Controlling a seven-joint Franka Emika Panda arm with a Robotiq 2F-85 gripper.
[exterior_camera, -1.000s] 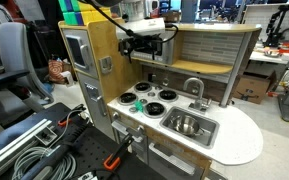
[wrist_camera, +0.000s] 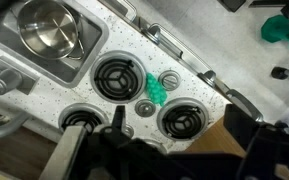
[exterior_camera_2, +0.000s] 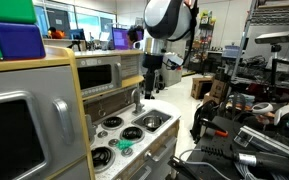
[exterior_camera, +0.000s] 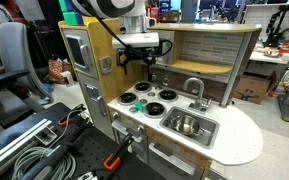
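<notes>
A small green item (wrist_camera: 156, 90) lies on the white stovetop between the black coil burners in the wrist view. It also shows as a green spot (exterior_camera: 137, 107) beside the burners in exterior view 1. High above the stove hangs my gripper (exterior_camera: 136, 64), pointing down, its fingers apart and nothing between them. In the wrist view, the dark fingers (wrist_camera: 119, 118) spread along the lower edge, well above the counter. A metal pot (wrist_camera: 52, 32) sits in the sink (wrist_camera: 79, 77), off to one side of the burners.
A wooden shelf (exterior_camera: 194, 66) runs behind the stove, with a faucet (exterior_camera: 198, 88) by the sink. A tall cabinet with a silver door (exterior_camera_2: 34, 113) stands beside the burners. The round white counter end (exterior_camera: 240, 140) is bare.
In exterior view 1 the arm and gripper have moved left, toward the cabinet side, and slightly down. The green item and the pot stay where they were.
</notes>
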